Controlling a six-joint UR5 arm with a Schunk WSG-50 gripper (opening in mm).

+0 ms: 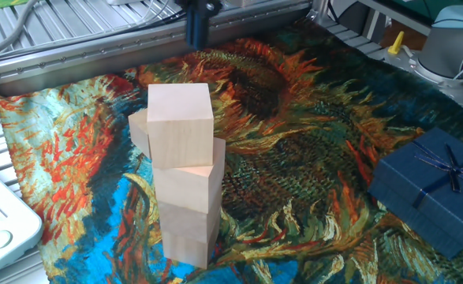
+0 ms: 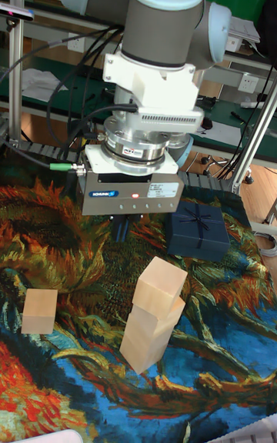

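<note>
Pale wooden blocks are stacked in a tower (image 1: 185, 185), whose levels are turned slightly against each other; in exterior view 3 the same tower (image 2: 152, 316) stands right of the gripper's line. A single wooden block (image 2: 39, 310) lies apart to the left on the cloth; in exterior view 2 only a part of this block (image 1: 139, 132) shows behind the tower. My gripper (image 2: 121, 238) hangs above the cloth, behind the tower and clear of it. Its dark fingertips (image 1: 197, 41) point down at the top of exterior view 2. No block shows at them, and their gap cannot be made out.
A dark blue box with a ribbon (image 1: 436, 185) sits at the right of the cloth. White equipment (image 1: 2, 217) stands at the left edge. A metal rail (image 1: 81, 67) runs along the back. Patterned cloth (image 1: 294, 158) lies bare between tower and box.
</note>
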